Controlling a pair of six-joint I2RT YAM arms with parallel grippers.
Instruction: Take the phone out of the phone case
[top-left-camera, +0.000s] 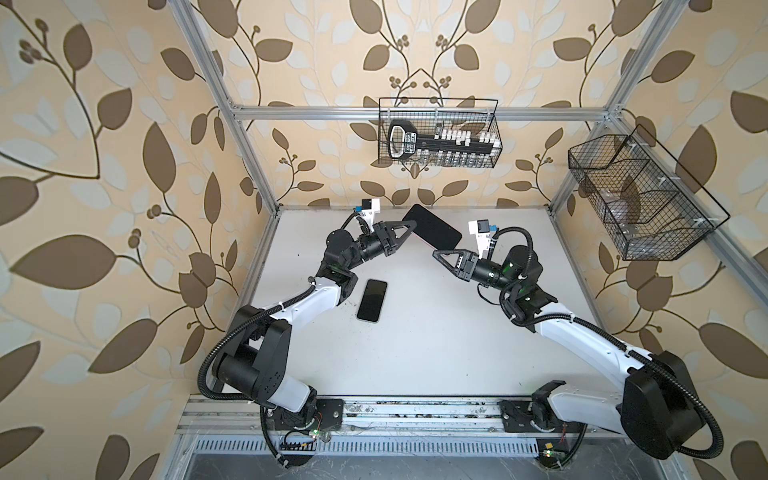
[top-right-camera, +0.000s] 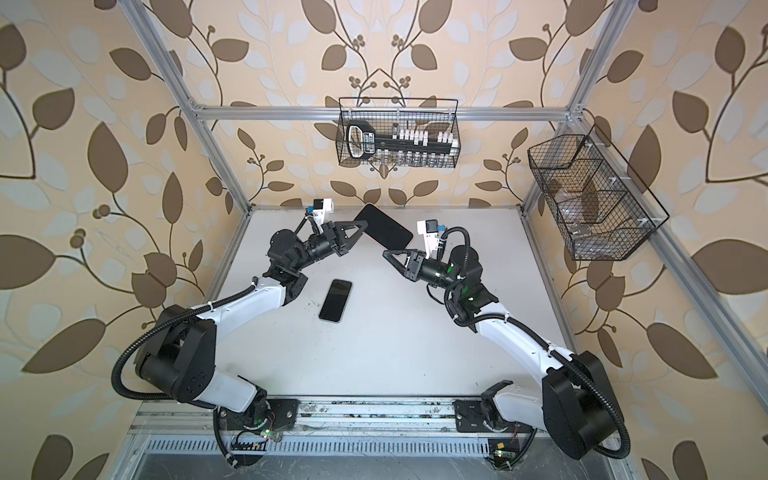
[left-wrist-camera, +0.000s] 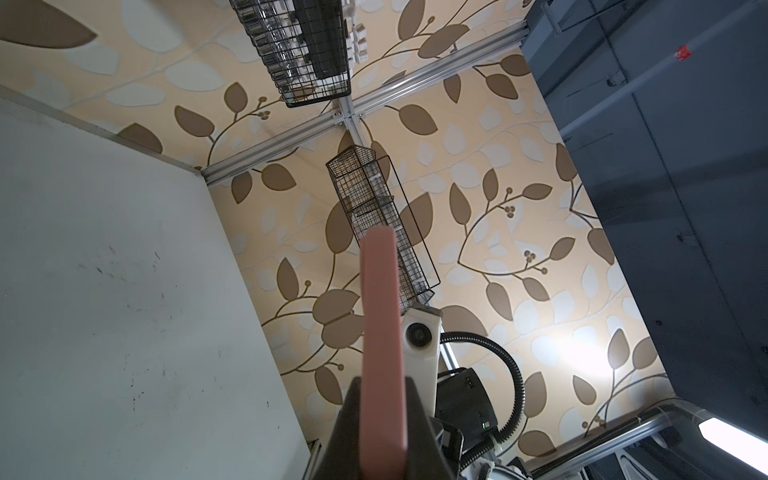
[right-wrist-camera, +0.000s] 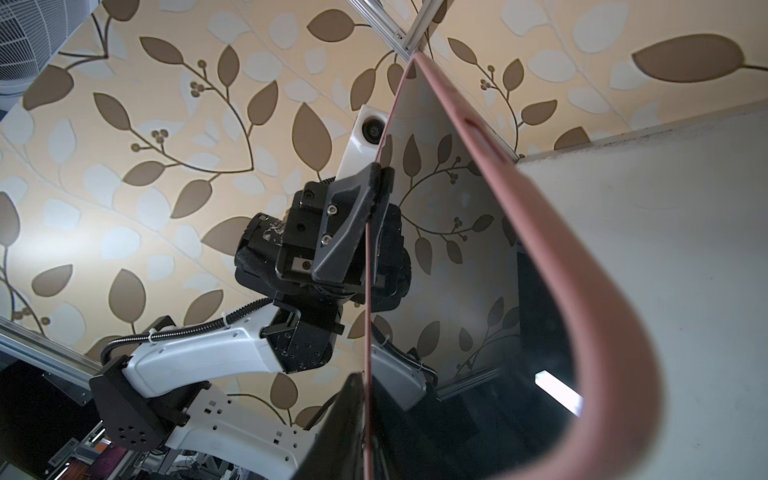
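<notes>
A black-screened phone in a pink case hangs in the air between both grippers, held near its upper-left corner by my left gripper, shut on it; the pink edge fills the middle of the left wrist view. My right gripper is at the lower edge of the case; in the right wrist view the pink rim runs down between its blurred fingertips, and whether they grip it cannot be told. A second black phone lies flat on the table, left of centre.
The white table is otherwise clear. A wire basket with small items hangs on the back wall, and another basket hangs on the right wall, above the table.
</notes>
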